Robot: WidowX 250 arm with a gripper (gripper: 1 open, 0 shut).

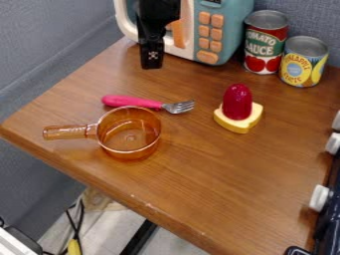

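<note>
My black gripper hangs at the top centre of the camera view, in front of the toy microwave; I cannot tell whether it is open or shut. Below it on the wooden table lie a pink-handled fork, an amber pot with its handle to the left, and a red object sitting on a yellow base.
A blue microwave stands at the back, with a red can and a yellow can to its right. A dark appliance with white knobs is at the right edge. The near middle of the table is clear.
</note>
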